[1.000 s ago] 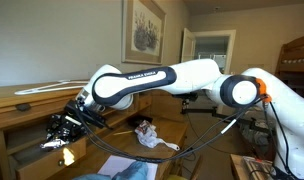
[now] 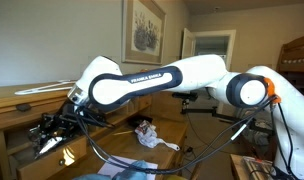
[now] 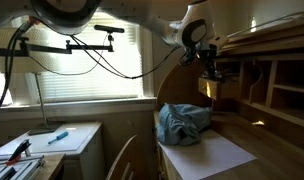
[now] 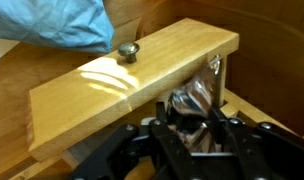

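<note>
My gripper (image 2: 54,134) hangs over a small pulled-out wooden drawer (image 2: 54,162) at the left of the desk hutch. In the wrist view the drawer's front board (image 4: 122,85) has a round metal knob (image 4: 129,50) and bright patches of sunlight. A shiny, brownish crumpled thing (image 4: 199,95) shows at the black fingers, just behind the front board; whether it touches them is unclear. The fingers stand open. Exterior view 2 has the gripper (image 3: 210,68) above the sunlit drawer front (image 3: 206,89), with much of the drawer interior hidden.
A blue cloth (image 3: 182,124) lies on the desk below the drawer, beside a white sheet (image 3: 214,156). Farther along the desk sits a crumpled white item (image 2: 147,134). The hutch's open compartments (image 3: 289,75) flank the gripper, and a dark cable loops from the arm.
The arm has risen slightly and the gripper has shifted a little left, over the drawer. The drawer looks unmoved.
</note>
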